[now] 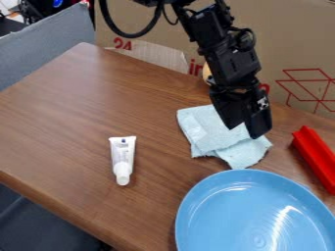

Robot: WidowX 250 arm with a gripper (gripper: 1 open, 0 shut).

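My black gripper (pixel 244 120) hangs over a folded pale blue cloth (pixel 210 139) at the centre right, its tip low over the cloth; whether it touches is unclear, and the fingers are seen from an angle that hides any gap between them. A white tube (pixel 123 159) with a white cap lies on the wooden table (pixel 78 113), left of the cloth. A blue plate (pixel 252 220) sits at the lower right.
A red box (pixel 314 159) lies at the right edge. Cardboard (pixel 144 54) stands along the back, with something yellowish partly hidden behind the arm. The table's left half is clear except for the white tube; its edge runs along the lower left.
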